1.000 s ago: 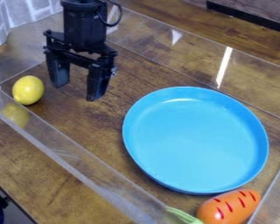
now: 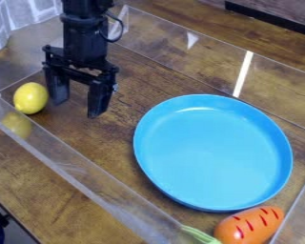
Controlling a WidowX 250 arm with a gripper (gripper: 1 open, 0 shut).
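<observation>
The black robot gripper (image 2: 80,88) hangs at the upper left over the wooden table, its two fingers spread apart with nothing visible between them. Left of it, a yellow egg-shaped object (image 2: 30,97) rests on the table near the clear barrier. A blue plate (image 2: 213,151) lies to the right, and an orange carrot (image 2: 248,226) with red marks and a pale green top lies at the lower right.
A clear plastic wall (image 2: 91,181) runs diagonally along the lower left, with another along the back and right. Bare wood (image 2: 168,67) is free behind the plate and between gripper and plate.
The gripper has moved slightly left and a little downward, closer to the yellow object. The plate, carrot and yellow object look unmoved.
</observation>
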